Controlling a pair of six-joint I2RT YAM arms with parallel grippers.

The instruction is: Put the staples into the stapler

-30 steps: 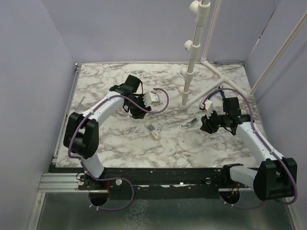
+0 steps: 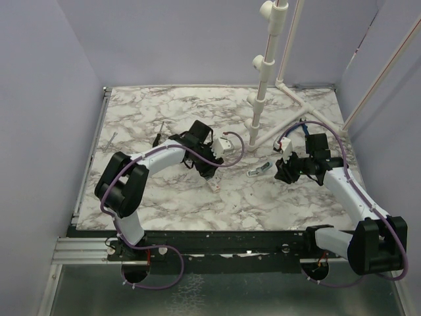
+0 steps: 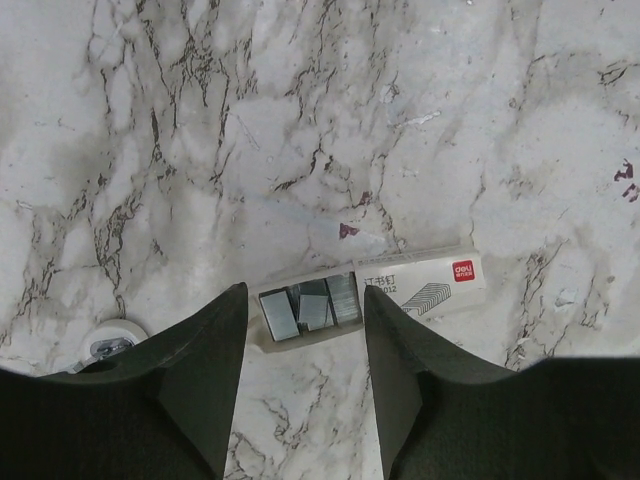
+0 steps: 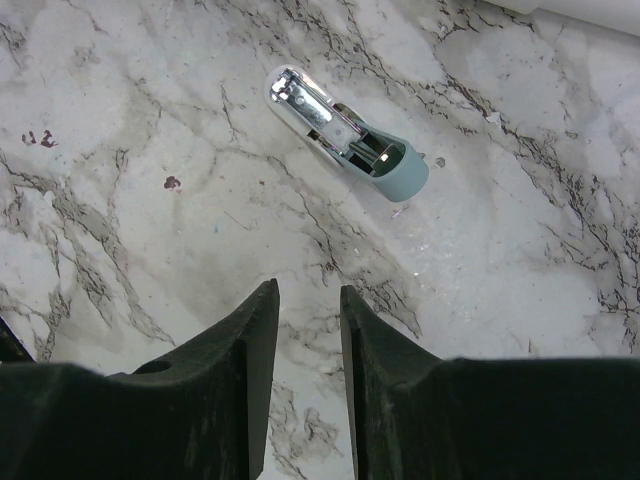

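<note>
The staple box [image 3: 420, 285] lies on the marble table, its grey compartment showing staple blocks [image 3: 312, 310]. My left gripper is open just over that compartment, one finger at each end. In the top view it hides part of the box [image 2: 212, 185]. The stapler [image 4: 345, 135], pale blue with a silver mechanism exposed, lies at centre right [image 2: 260, 168]. My right gripper hangs short of the stapler, open part way with nothing between its fingers.
A white pipe frame [image 2: 293, 105] stands at the back right. A few thin tools lie at the left of the table [image 2: 112, 197]. The front middle of the table is clear.
My left gripper has come forward and toward the front of the table, onto the staple box. The right arm looks unmoved.
</note>
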